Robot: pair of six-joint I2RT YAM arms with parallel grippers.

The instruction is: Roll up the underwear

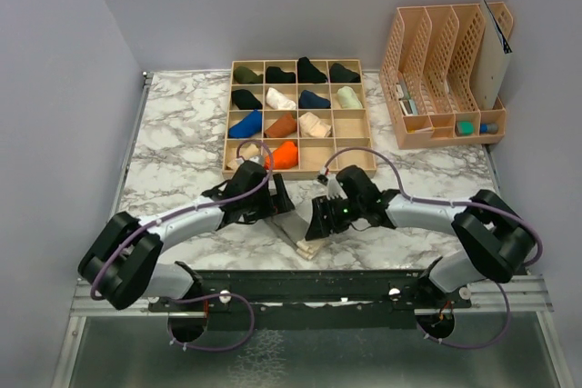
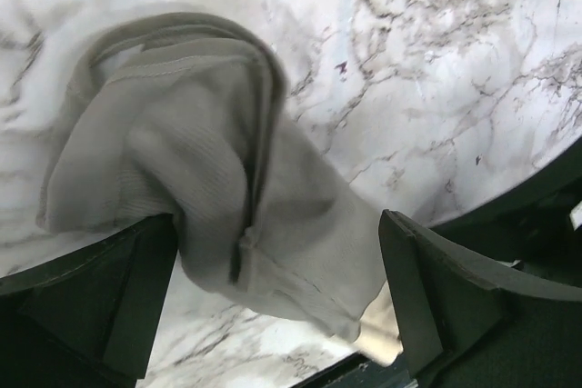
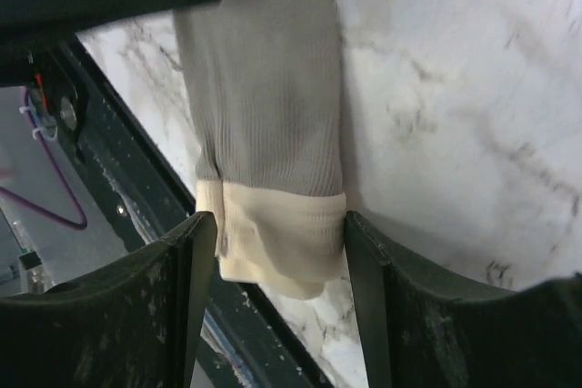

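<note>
Grey underwear (image 1: pixel 289 226) with a cream band (image 1: pixel 309 248) lies as a narrow folded strip, slanting across the front of the marble table. My left gripper (image 1: pixel 279 196) is open above its far-left end. In the left wrist view the grey cloth (image 2: pixel 214 152) is bunched at that end and shows between the parted fingers. My right gripper (image 1: pixel 320 222) hangs at the cream end with its fingers open. In the right wrist view the cream band (image 3: pixel 282 233) lies between those fingers; whether they touch it I cannot tell.
A wooden grid box (image 1: pixel 316 152) holding several rolled garments stands just behind the cloth, some of its compartments empty. A wooden rack (image 1: pixel 446 70) with a few things in its slots is at the back right. The table's dark front edge (image 1: pixel 300 284) runs close to the cream end. Bare marble lies to the left.
</note>
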